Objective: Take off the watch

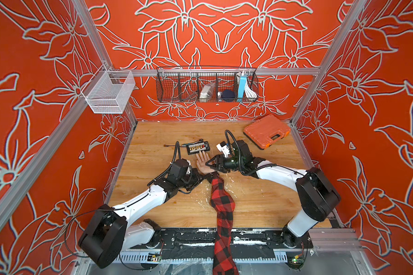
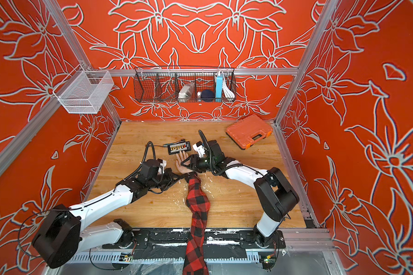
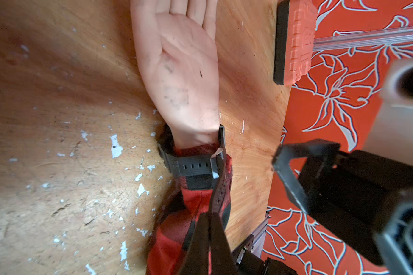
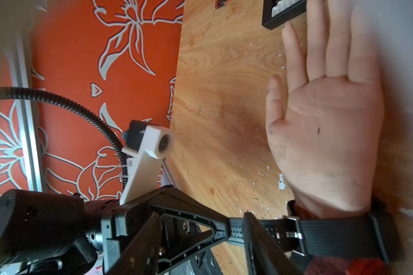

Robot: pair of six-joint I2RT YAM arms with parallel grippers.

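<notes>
A mannequin hand (image 1: 202, 161) lies palm up, its wrist wearing a black watch strap (image 4: 344, 236) over a plaid sleeve. Through the metal buckle (image 4: 296, 234) runs the perforated strap tail (image 4: 236, 229), which reaches the tips of my left gripper. That gripper is shut on the tail, beside the wrist. My right gripper stands partly open, with empty space between its near fingers; in the left wrist view its looped finger (image 3: 293, 183) hovers to the right of the strap, apart from it. The watch face is hidden beneath the wrist.
A black bit tray (image 1: 198, 147) lies beyond the fingertips, and an orange case (image 1: 267, 131) at the back right. The plaid sleeve (image 1: 223, 206) runs to the front edge. Bare table shows at both sides.
</notes>
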